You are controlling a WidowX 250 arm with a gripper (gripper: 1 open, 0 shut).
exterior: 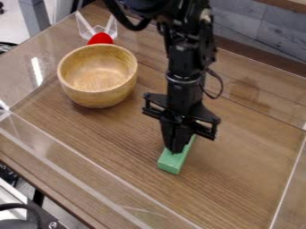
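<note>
My black gripper (177, 139) reaches down from the top centre of the camera view to a green oblong piece (173, 160) on the wooden table. The fingertips are low over the piece's far end and hide it; whether they touch it is unclear. The gripper looks shut, and I cannot see anything held between its fingers.
A wooden bowl (97, 94) stands at the left, with a red and white object (100, 37) behind it at the back left. The table's right side and front (239, 179) are clear. A grey wall runs along the back right.
</note>
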